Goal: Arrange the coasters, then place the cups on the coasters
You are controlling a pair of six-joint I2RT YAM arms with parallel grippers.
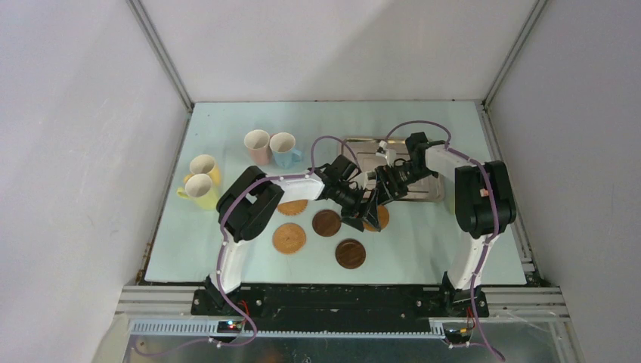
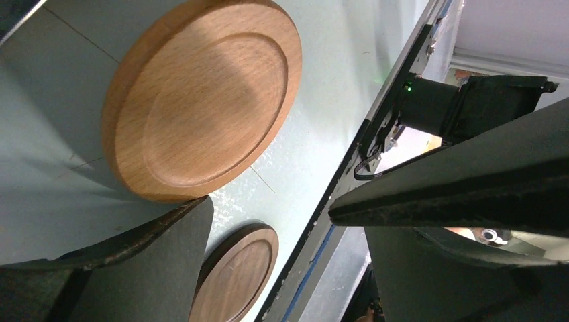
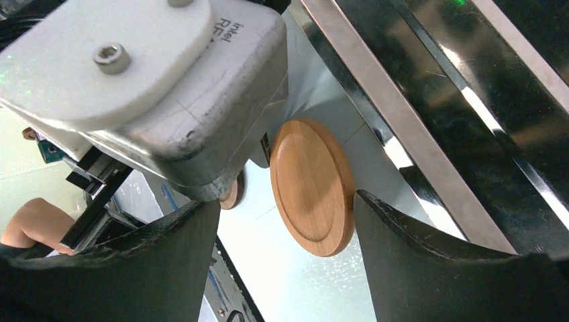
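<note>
The light wooden coaster [image 1: 383, 217] is partly covered by my left gripper [image 1: 369, 225] in the top view. In the left wrist view its lower edge meets the tip of one of the fingers [image 2: 178, 245]; the fingers are apart and nothing is between them. Close behind the coaster, my right gripper [image 1: 384, 198] is open and empty. A pink cup [image 1: 258, 151] and a blue cup [image 1: 287, 155] stand upright at the back left. A yellow cup [image 1: 204, 168] and a yellow-green cup [image 1: 199, 190] are farther left, away from both grippers.
Behind the grippers lies a metal tray [image 1: 423, 194], partly under the right arm. Dark coasters [image 1: 350, 254] and woven coasters [image 1: 289, 238] lie around the front middle. Something pale green [image 1: 450, 198] is mostly hidden by the right arm. The front right of the table is clear.
</note>
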